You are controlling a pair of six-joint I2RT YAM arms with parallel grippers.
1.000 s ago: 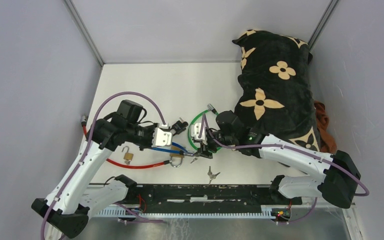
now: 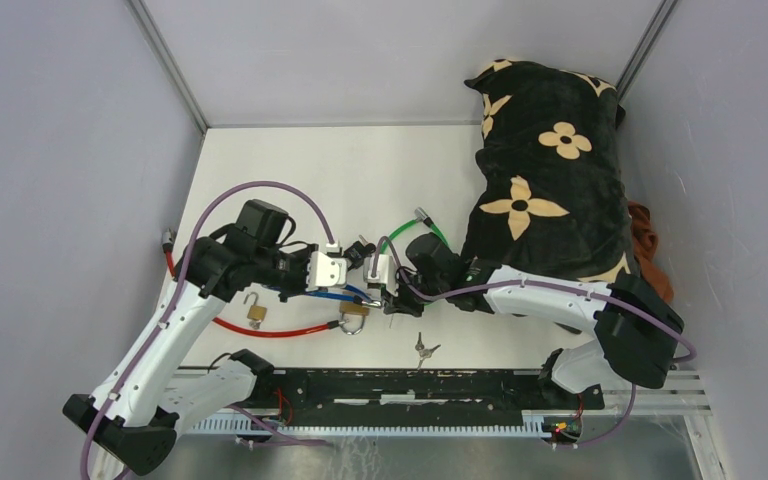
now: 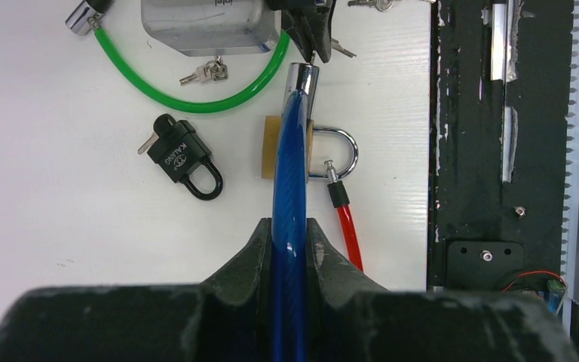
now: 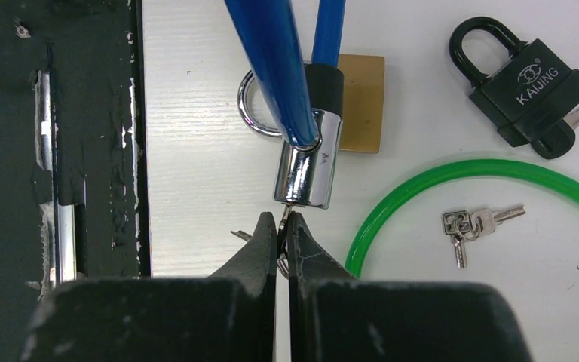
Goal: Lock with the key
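Observation:
A blue cable lock (image 3: 290,151) is clamped in my left gripper, its chrome lock head (image 4: 307,173) facing my right gripper. A thin key (image 4: 288,212) runs from the end of the chrome head down to the shut right fingertips, with more metal of keys showing behind them; whether the fingers grip it is hard to tell. Below the lock lie a brass padlock with a steel shackle and, in the left wrist view, the end of a red cable lock (image 3: 347,230).
A black padlock (image 4: 520,98), a green cable (image 4: 490,166) and small keys (image 4: 464,226) lie nearby. More keys (image 2: 422,350) are near the table's front edge. A black patterned pillow (image 2: 545,180) fills the right side; the back of the white table (image 2: 330,170) is clear.
My right arm has shifted left and slightly toward the front, its gripper closer to the blue lock's chrome head. The left arm has barely moved.

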